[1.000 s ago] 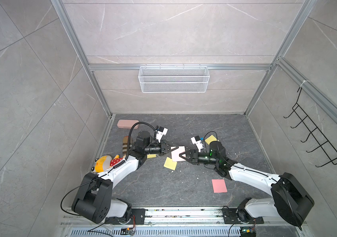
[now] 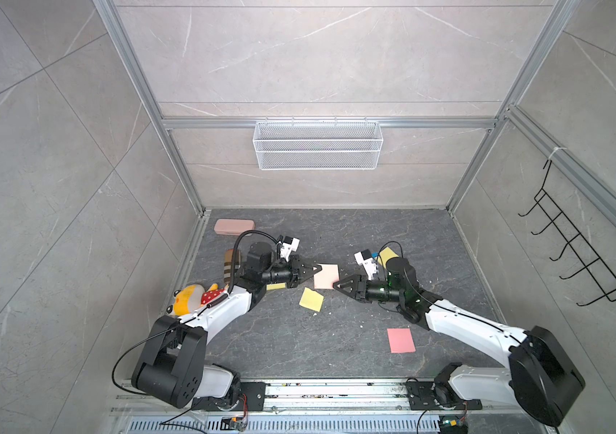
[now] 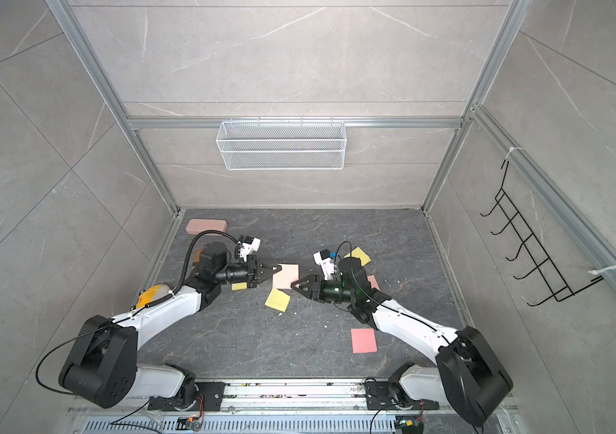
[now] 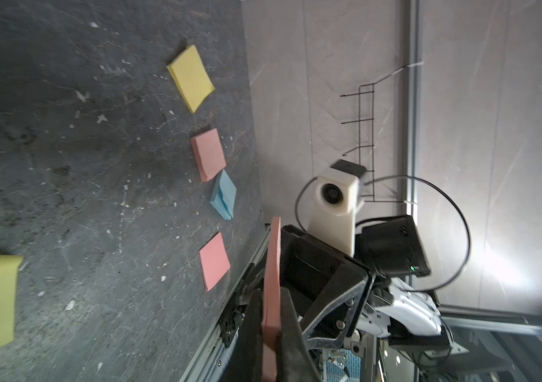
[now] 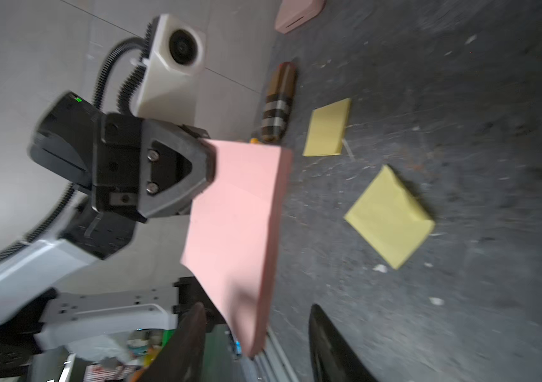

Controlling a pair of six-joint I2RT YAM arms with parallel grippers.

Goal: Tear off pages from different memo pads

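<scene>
A pale pink memo pad (image 2: 326, 276) is held in the air between my two arms. My left gripper (image 2: 316, 269) is shut on its edge; in the left wrist view the pad (image 4: 272, 280) stands edge-on between the fingers. In the right wrist view the pad's (image 5: 236, 222) broad face shows, its lower end between the parted fingers of my right gripper. A blue pad (image 4: 224, 194), another pink pad (image 4: 208, 154) and a yellow pad (image 4: 191, 77) lie on the table. Yellow sheets or pads (image 5: 390, 217), whose thickness is unclear, lie below.
A pink square (image 2: 400, 340) lies at the front right. To the left are a plush toy (image 2: 191, 299), a brown striped object (image 5: 278, 102) and a pink case (image 2: 234, 227). The front middle of the table is open. A wire basket (image 2: 317, 146) hangs at the back.
My right gripper has drawn a little to the right. The left gripper went left. The pad now looks pinker and sits slightly farther back.
</scene>
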